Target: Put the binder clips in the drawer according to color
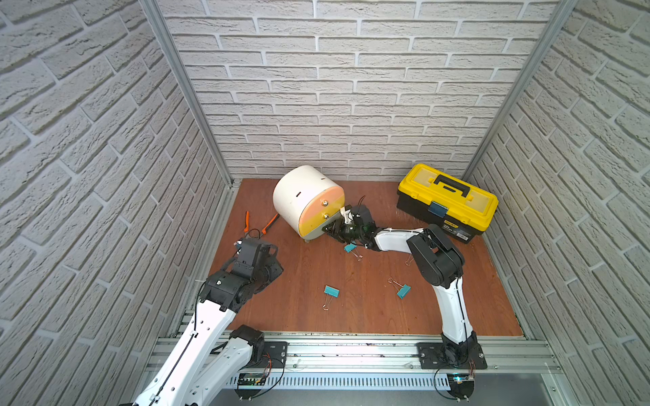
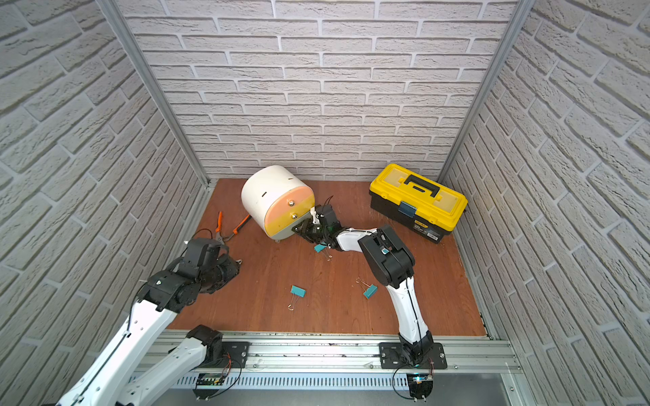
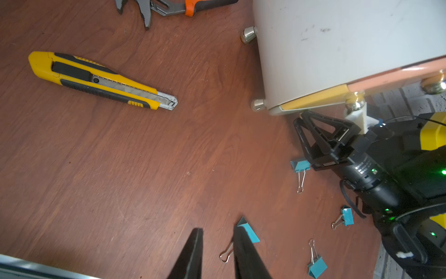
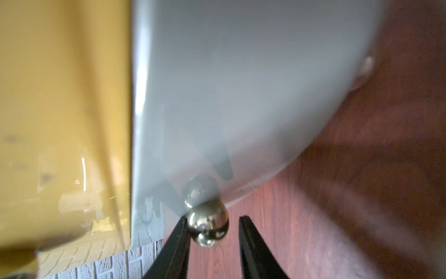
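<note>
A white drum-shaped drawer unit [image 1: 295, 196] lies at the back left, its front split into orange, yellow and grey-blue drawers. At the grey-blue drawer [image 4: 260, 93], my right gripper has its fingers parted around the silver knob [image 4: 207, 224]; a gap shows on the right side of the knob. Several teal binder clips are spread over the table: one at front centre [image 1: 331, 291], one further right [image 1: 404, 291], one under the right gripper, one beside the right arm [image 3: 347, 216]. My left gripper hangs open over the left of the table, empty.
Under the left arm lies a yellow utility knife [image 3: 102, 81]; orange-handled pliers [image 3: 190, 6] lie beyond it. A yellow-lidded toolbox [image 1: 447, 196] stands at the back right. Bare wood lies between the left arm and the front clip.
</note>
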